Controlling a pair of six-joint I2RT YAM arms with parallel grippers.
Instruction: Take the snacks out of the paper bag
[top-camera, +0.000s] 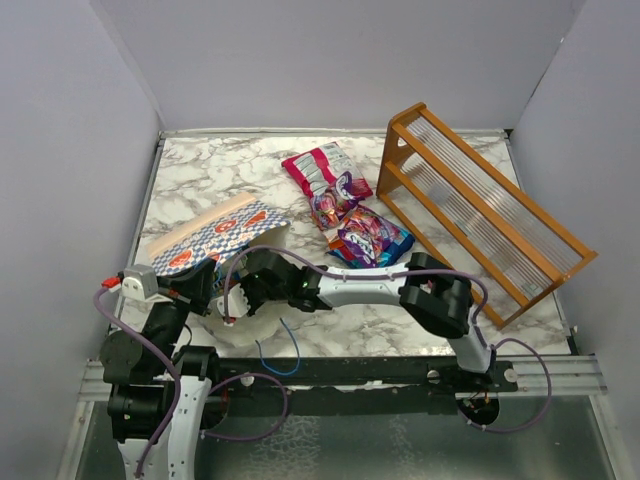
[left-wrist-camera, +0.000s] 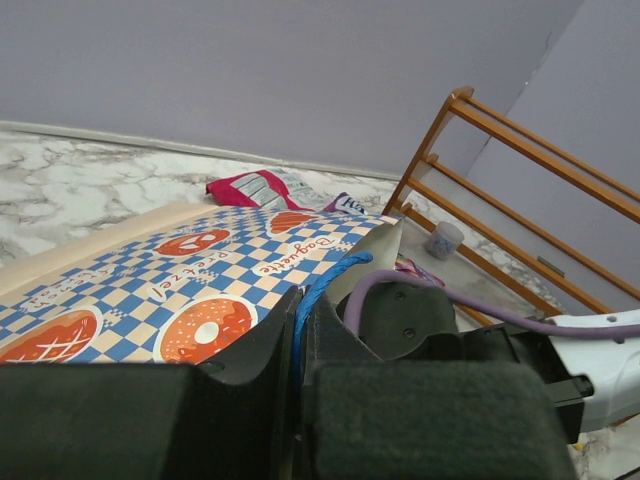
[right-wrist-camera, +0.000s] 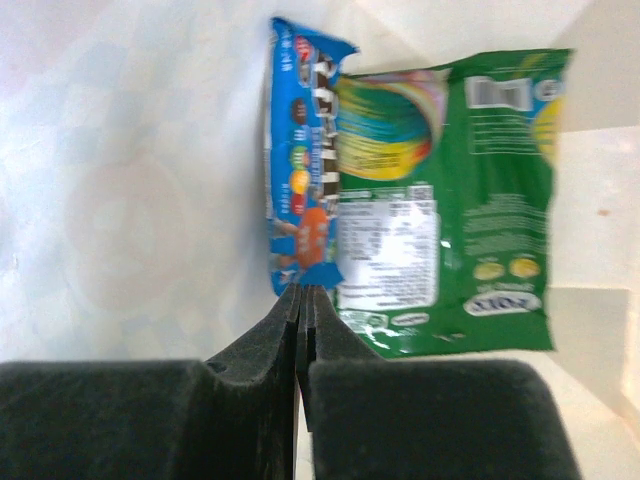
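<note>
The paper bag (top-camera: 220, 243), printed with blue checks and pastries, lies on its side with my right gripper reaching inside. Within it, the blue M&M's pack (right-wrist-camera: 302, 165) rests against the left wall, partly over a green snack pack (right-wrist-camera: 500, 215). My right gripper is shut with nothing between its fingers; its tips stop at the blue pack's near end. The left gripper is shut on the bag's blue cord handle (left-wrist-camera: 325, 282) at the bag's near upper edge.
Outside the bag lie a pink pack (top-camera: 322, 167), a small purple pack (top-camera: 335, 205) and a larger purple pack (top-camera: 371, 238). A tilted wooden rack (top-camera: 480, 205) fills the right side. Bare marble (top-camera: 240, 165) shows behind the bag.
</note>
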